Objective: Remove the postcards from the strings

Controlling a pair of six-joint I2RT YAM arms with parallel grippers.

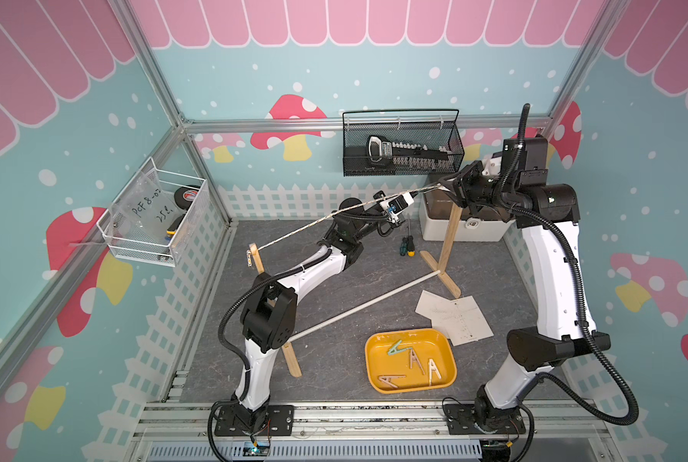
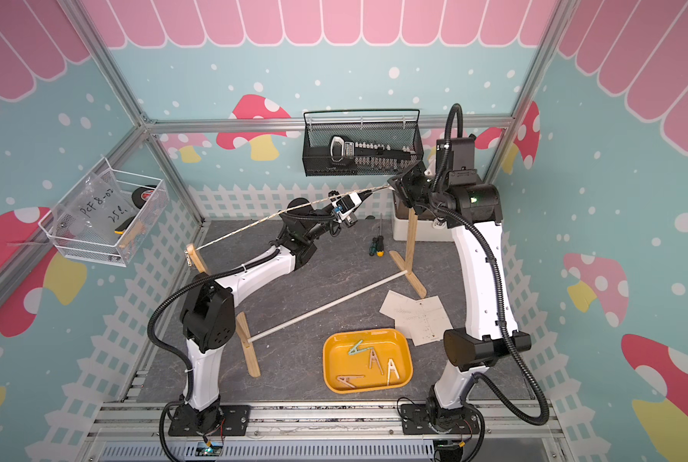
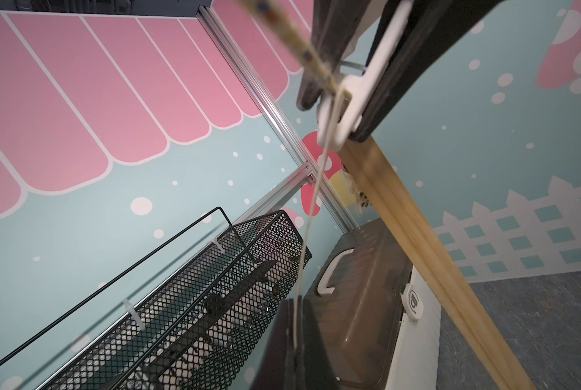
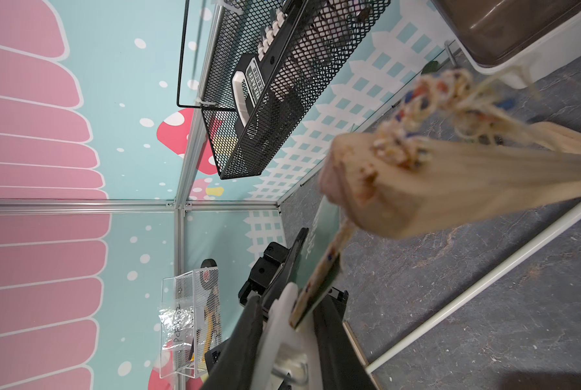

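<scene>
A string (image 1: 305,225) runs between two wooden posts. Near the right post's top (image 4: 381,185), my right gripper is shut on a white clothespin (image 4: 284,344) on that string. A pale postcard stands at the clothespin, seen edge-on as a thin light line (image 3: 308,221) in the left wrist view. Its far edge sits between the fingers of my left gripper, which is shut on it. Whether the clothespin still pinches the card is hard to tell. Other pale postcards (image 1: 463,319) lie overlapping on the table at the right.
A yellow tray (image 1: 371,362) holding several clothespins is at the front. Behind the right post stands a brown-lidded box (image 3: 362,312). A black mesh basket (image 1: 401,161) hangs on the back wall, and screwdrivers (image 1: 410,248) lie below. A white bar (image 1: 367,304) joins the posts low down.
</scene>
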